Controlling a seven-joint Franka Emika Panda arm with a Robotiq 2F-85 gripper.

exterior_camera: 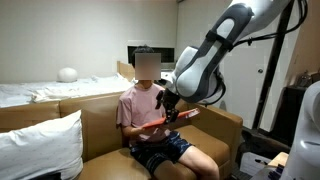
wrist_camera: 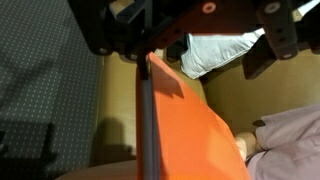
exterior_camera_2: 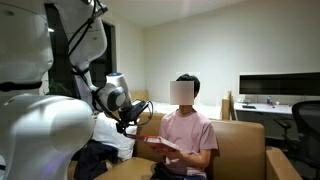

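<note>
A flat red-orange object (exterior_camera: 155, 123), like a book or thin box, is held at lap height by a person in a pink shirt (exterior_camera_2: 190, 134) sitting on the sofa. My gripper (exterior_camera: 173, 110) hangs close over that object in exterior view 1. From the other side, the gripper (exterior_camera_2: 126, 126) appears beside the object (exterior_camera_2: 168, 149). In the wrist view the object's orange face (wrist_camera: 190, 125) and grey edge (wrist_camera: 150, 125) run up to the fingers of my gripper, which is open. Whether a finger touches the object cannot be told.
The person's legs (exterior_camera: 200, 160) are right below the gripper. A tan sofa (exterior_camera: 98, 115) surrounds them, with a white pillow (exterior_camera: 42, 150) at one end. Behind stands a bed (exterior_camera: 65, 92). A desk with a monitor (exterior_camera_2: 268, 85) is at the back.
</note>
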